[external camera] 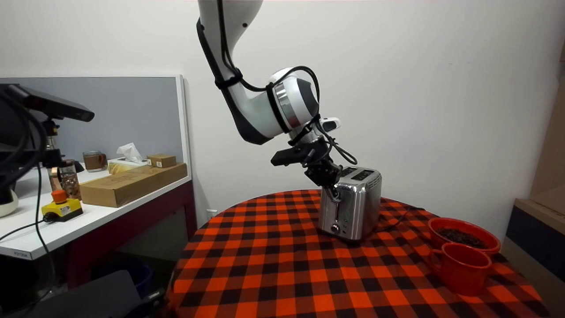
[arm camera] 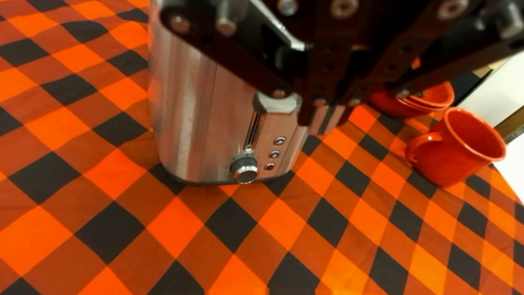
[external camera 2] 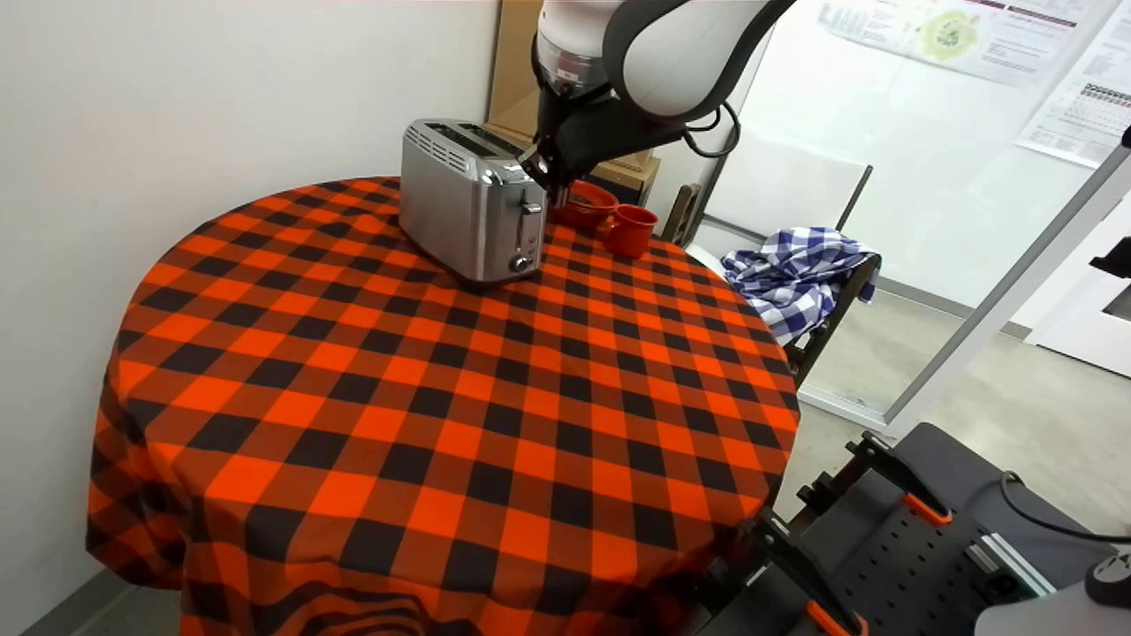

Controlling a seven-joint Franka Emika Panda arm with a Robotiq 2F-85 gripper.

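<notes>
A silver toaster (external camera: pixel 352 204) stands upright on the checked tablecloth, its side lever (arm camera: pixel 276 104) at the top of the slot and its knob (arm camera: pixel 245 170) below. My gripper is shut, with nothing visible between its fingertips. It hangs in front of the toaster's lever end; in the wrist view the tips appear just right of the lever. Seen from exterior view 2, the gripper (external camera 2: pixel 558 195) is also close beside the lever (external camera 2: pixel 531 208). Whether they touch cannot be told. Both bread slots (external camera: pixel 355 173) look empty from here.
To the toaster's right are a red mug (external camera: pixel 462 268) and a red bowl (external camera: pixel 464 233) of dark bits. A black cord (external camera: pixel 398 221) trails behind the toaster. Much of the checked tablecloth (external camera 2: pixel 424 424) in front is bare.
</notes>
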